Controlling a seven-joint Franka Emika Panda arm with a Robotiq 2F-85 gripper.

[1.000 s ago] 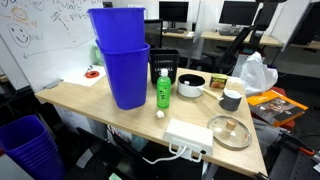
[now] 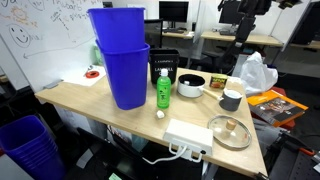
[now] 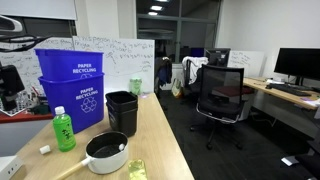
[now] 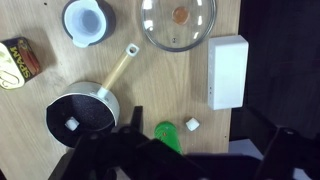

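Over the table hangs my gripper, open, its dark fingers spread wide in the wrist view with nothing held between them. Below it are a white pot (image 4: pixel 82 112) with a dark inside and a light handle, a green bottle (image 4: pixel 167 134), and a small white piece (image 4: pixel 192 124). Another small white piece (image 4: pixel 72 124) shows inside the pot. The glass lid (image 4: pixel 178 42) with a brown knob lies near a dark grey mug with a white rim. A Spam can (image 4: pixel 18 62) is at the left edge.
A white box-shaped device (image 2: pixel 187 136) with a cable lies at the table's front edge. Stacked blue recycling bins (image 2: pixel 126 73) and a black bin (image 2: pixel 163 65) stand behind. The table's left part is mostly bare.
Over the last second, the arm has come further into exterior view 1 from the upper right, shifting left. The objects on the table look unmoved.
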